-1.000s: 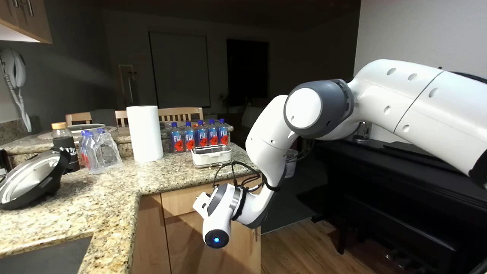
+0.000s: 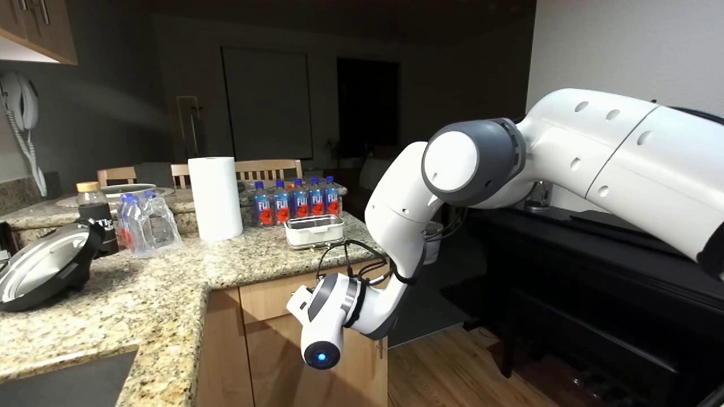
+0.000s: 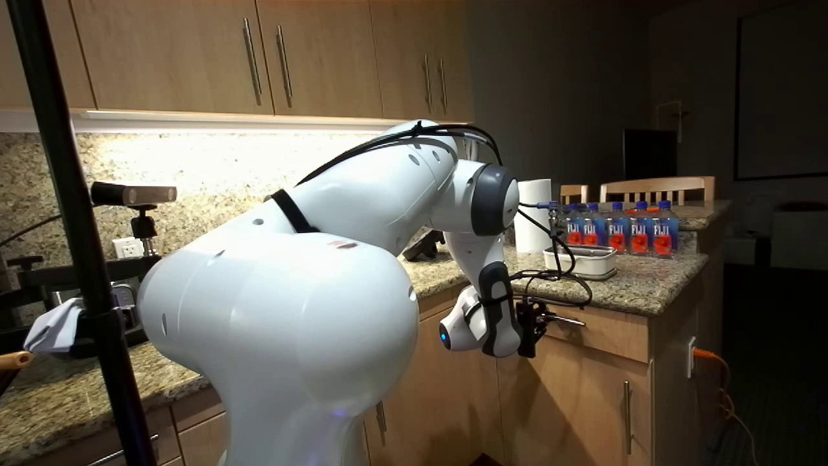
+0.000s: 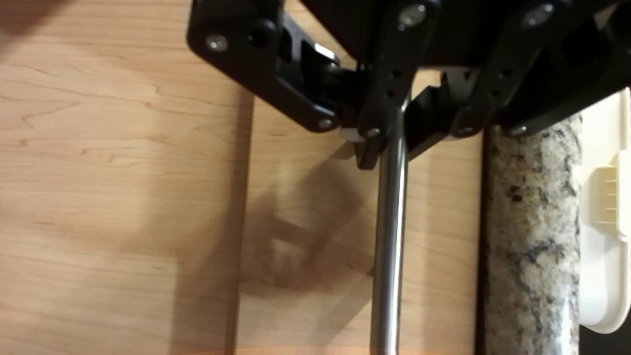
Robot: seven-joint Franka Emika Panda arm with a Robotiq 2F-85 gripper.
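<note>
A drawer's metal bar handle (image 4: 390, 254) runs up between the fingers of my black gripper in the wrist view, and the fingers are shut on it. Behind the bar lies the pale wooden drawer front (image 4: 296, 313); it looks closed against the cabinet. From the second exterior view, the gripper (image 3: 537, 318) is at the handle (image 3: 566, 319), just below the countertop edge. My arm hides the gripper and handle in the first exterior view, though part of the drawer front (image 2: 271, 296) shows.
Above the drawer, a white container (image 2: 314, 231) stands near the granite counter's (image 2: 258, 261) edge. Behind it are several water bottles (image 2: 298, 203), with a paper towel roll (image 2: 215, 199) to their left. Below is a cabinet door (image 3: 582, 396) with a vertical handle (image 3: 627, 417).
</note>
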